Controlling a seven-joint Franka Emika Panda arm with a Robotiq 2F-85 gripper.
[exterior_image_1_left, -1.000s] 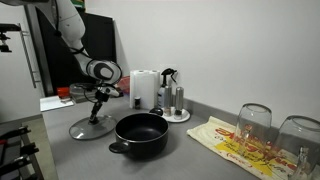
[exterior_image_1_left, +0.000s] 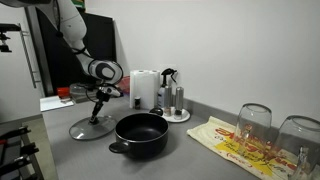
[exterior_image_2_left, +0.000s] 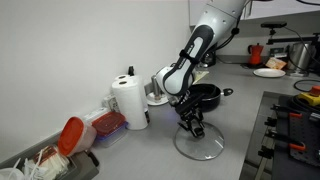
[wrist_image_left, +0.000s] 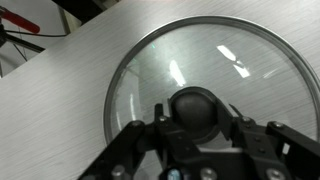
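Note:
A round glass lid (exterior_image_1_left: 84, 129) with a dark knob (wrist_image_left: 194, 112) is at the left of the grey table, beside a black pot (exterior_image_1_left: 142, 135). My gripper (exterior_image_1_left: 95, 119) reaches down to the lid's middle and is shut on the knob. In the wrist view the fingers (wrist_image_left: 164, 129) stand at either side of the knob, and the lid (wrist_image_left: 140, 82) fills much of the picture. The second exterior view has the lid (exterior_image_2_left: 199, 146) in front of the pot (exterior_image_2_left: 204, 97), with the gripper (exterior_image_2_left: 193, 130) over it. Whether the lid touches the table cannot be told.
Behind the pot stand a paper towel roll (exterior_image_1_left: 144, 89) and several bottles on a white plate (exterior_image_1_left: 177, 116). Glass jars (exterior_image_1_left: 253, 123) rest on a patterned cloth (exterior_image_1_left: 222, 144) to the right. A red container (exterior_image_2_left: 73, 135) sits beyond the arm. The table between the pot and the patterned cloth is bare.

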